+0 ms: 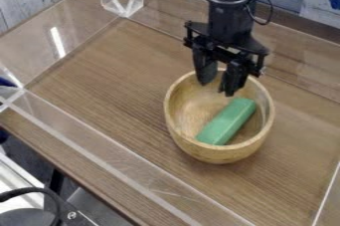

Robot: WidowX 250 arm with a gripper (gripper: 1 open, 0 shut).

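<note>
A round wooden bowl sits on the wooden table in the middle right of the camera view. A green block lies inside it, toward the right. My black gripper hangs over the back rim of the bowl, its fingers apart and open, with nothing seen between them. The green block is in front of and below the fingers.
The table is clear to the left of the bowl. A white folded object stands at the back left. Black cables lie at the lower left corner.
</note>
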